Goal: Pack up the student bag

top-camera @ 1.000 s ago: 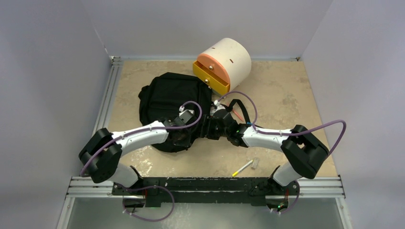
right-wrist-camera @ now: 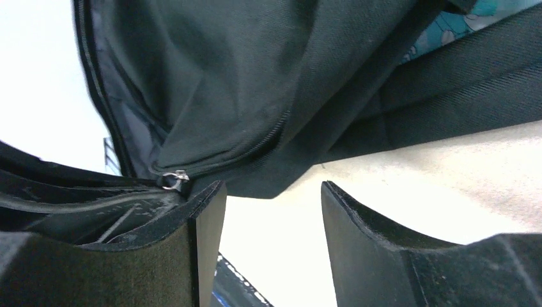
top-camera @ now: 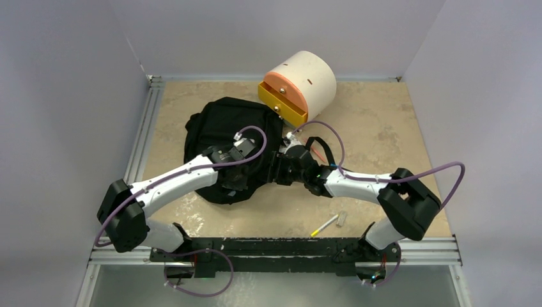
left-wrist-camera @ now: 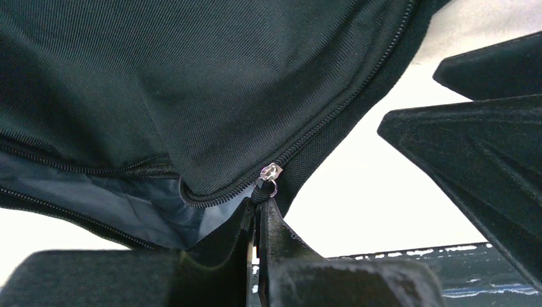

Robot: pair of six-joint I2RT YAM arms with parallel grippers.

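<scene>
The black student bag [top-camera: 217,118] lies on the left half of the table, its zipped opening at the near edge, grey lining showing. In the left wrist view, my left gripper is shut on the cord pull of the metal zipper slider [left-wrist-camera: 270,171], the zipper [left-wrist-camera: 339,109] running away to the upper right. My right gripper stands part open at the bag's right near edge, nothing between its fingertips; in the left wrist view its dark fingers are at the right, apart from the zipper pull.
A white drum-shaped cabinet [top-camera: 313,77] with its yellow drawer [top-camera: 289,112] stands behind. A yellow marker [top-camera: 324,225] and a small pale item [top-camera: 342,219] lie at the front right. A strap and orange item lie beyond the right arm. The back right is clear.
My left gripper has moved up and to the left, away from the right gripper. The right arm has barely moved.
</scene>
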